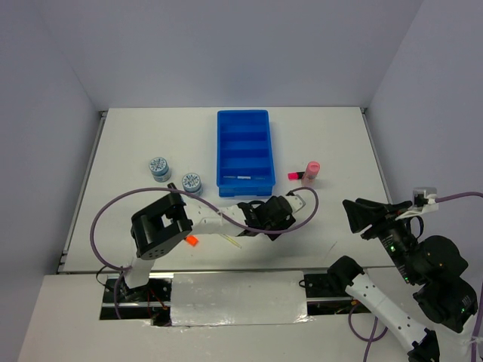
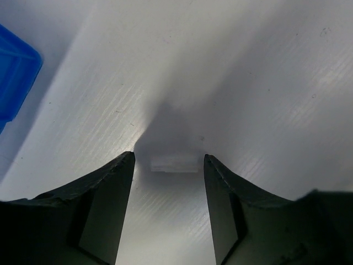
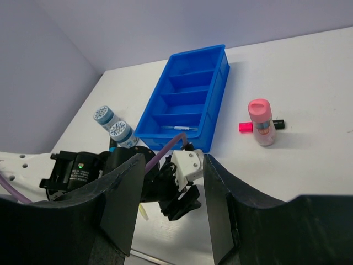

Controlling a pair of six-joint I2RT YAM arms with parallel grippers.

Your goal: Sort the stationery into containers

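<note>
A short, clear plastic tube point(image 2: 174, 164) lies on the white table between the fingertips of my left gripper, which is open; the pads do not touch it. From above, the left arm's black wrist point(image 1: 275, 215) hides that spot, in front of the blue compartment box point(image 1: 245, 192). One pen point(image 3: 179, 128) rests in the box's nearest compartment. An orange item point(image 1: 192, 240) and a yellow pencil point(image 1: 231, 241) lie by the left forearm. Beyond the table's right front corner, my right gripper point(image 1: 361, 216) hangs open and empty.
Two blue-and-white jars point(image 1: 159, 169) stand left of the box. On its right are a pink-lidded bottle point(image 1: 312, 170) and a pink-and-black marker point(image 1: 296, 176). The left arm's purple cable point(image 1: 136, 193) loops over the table. The back right table area is clear.
</note>
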